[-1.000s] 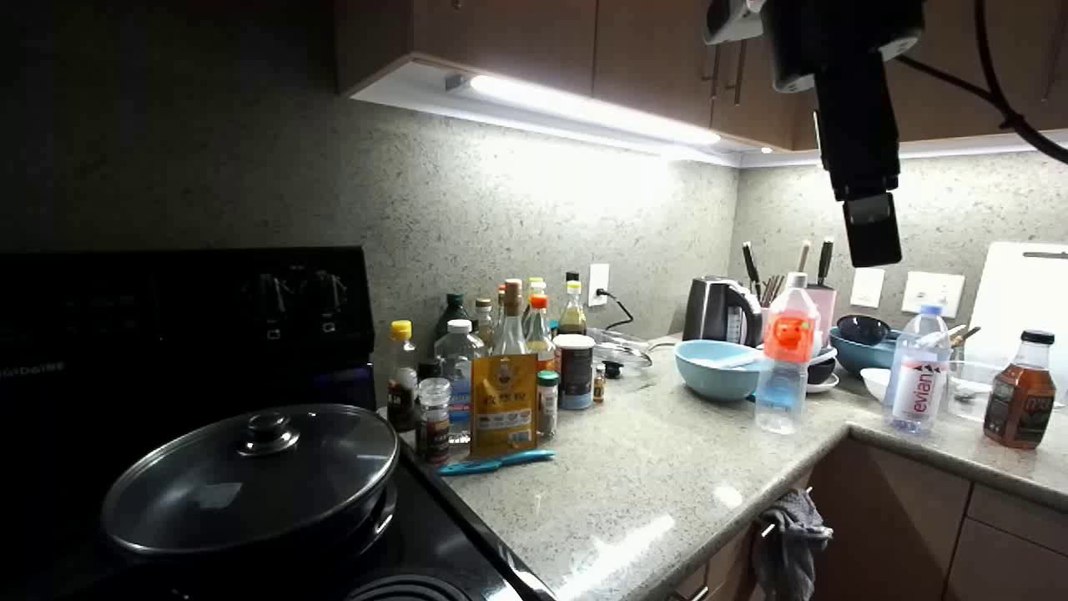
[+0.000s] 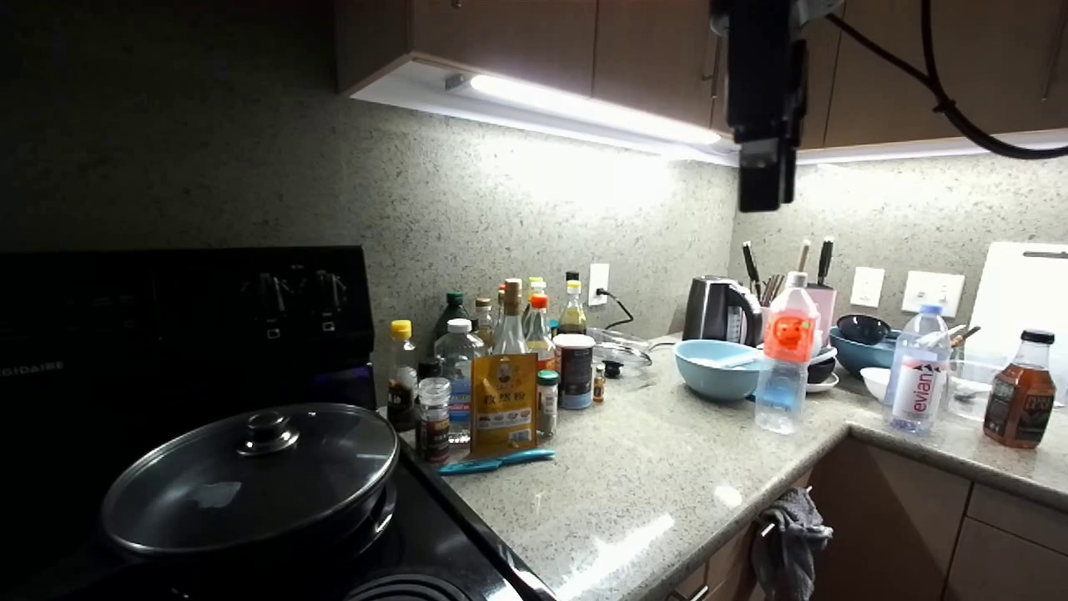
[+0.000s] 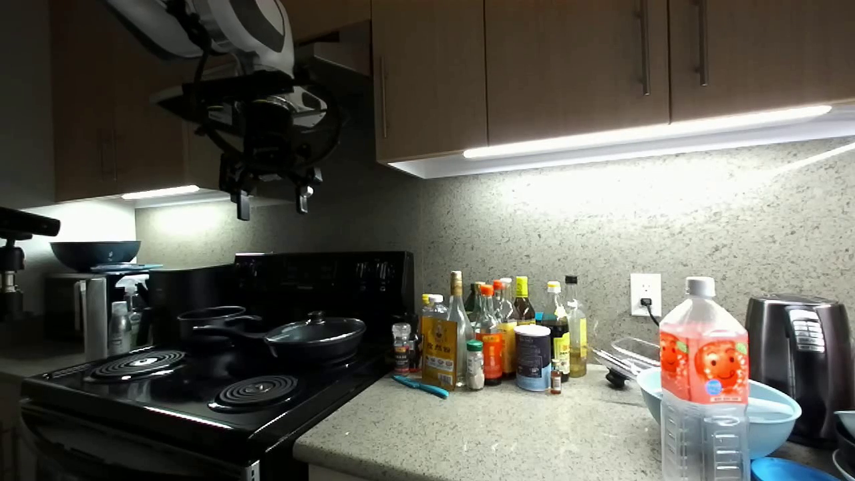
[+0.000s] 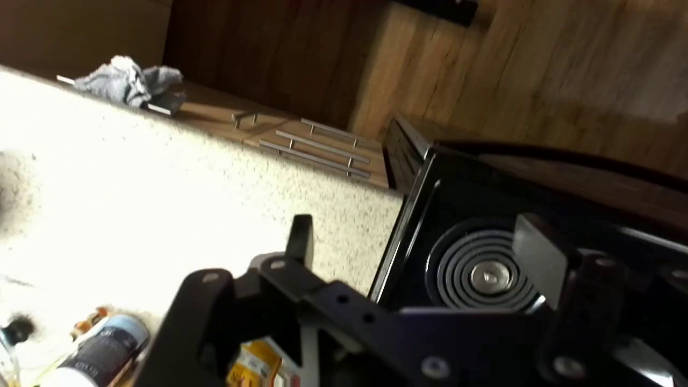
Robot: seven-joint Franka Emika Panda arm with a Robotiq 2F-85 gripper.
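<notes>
My gripper [image 3: 272,210] hangs high in the air in front of the stove, its two fingers apart and nothing between them. In the wrist view, one fingertip [image 4: 303,235] lies over the counter and the other over the stove's front coil burner. Exterior view 1 shows the gripper [image 2: 767,190] side-on near the upper cabinets, far above the counter. A lidded black pan [image 3: 314,341] rests at the back of the stove, with a smaller pot [image 3: 211,321] left of it. Beside the stove lies a turquoise peeler-like tool [image 3: 421,386] on the counter.
Several bottles and jars crowd the counter by the wall, with a yellow packet [image 2: 505,401] in front. A large red-labelled bottle [image 3: 705,377], a blue bowl [image 2: 716,371] and a kettle [image 2: 718,310] stand farther right. The counter's front stretch [image 2: 621,501] is clear. Cabinets [image 3: 577,72] hang overhead.
In exterior view 1 the gripper has shifted left and up, and now hangs straighter. The objects on the counter and stove look unchanged.
</notes>
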